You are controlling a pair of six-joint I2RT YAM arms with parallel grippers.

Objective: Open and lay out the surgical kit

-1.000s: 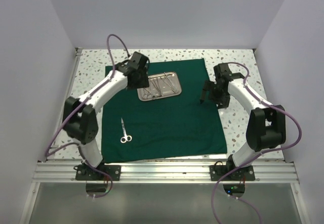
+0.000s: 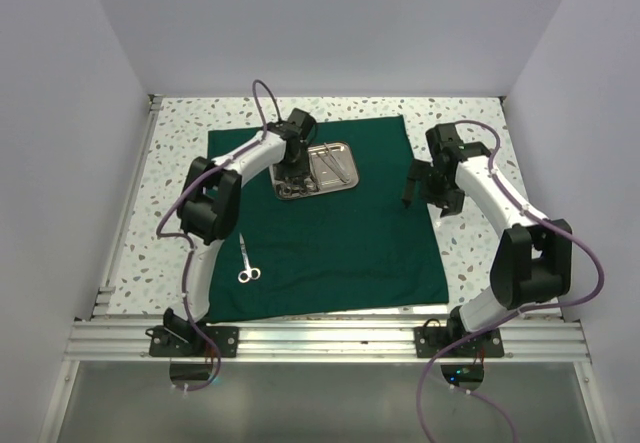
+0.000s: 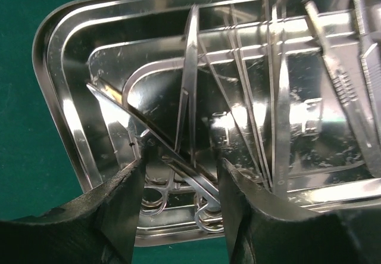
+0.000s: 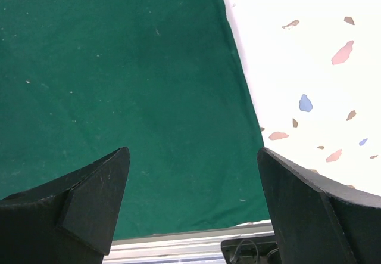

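A steel tray (image 2: 350, 177) holding several instruments lies on the green cloth (image 2: 330, 253). My left gripper (image 2: 296, 175) is over the tray's left end; in the left wrist view its fingers (image 3: 113, 210) stand apart around crossed scissor-like instruments (image 3: 190, 174) near the handle rings, part open, with no clear grip. Tweezers and scalpel handles (image 3: 345, 85) lie to the right in the tray. A pair of scissors (image 2: 247, 263) lies on the cloth at the lower left. My right gripper hangs open over the cloth's right edge, nothing between its fingers.
Speckled table (image 2: 160, 243) shows around the cloth. The middle and front of the cloth are clear apart from the scissors at the left. The right side of the cloth is empty.
The right arm has shifted slightly right.
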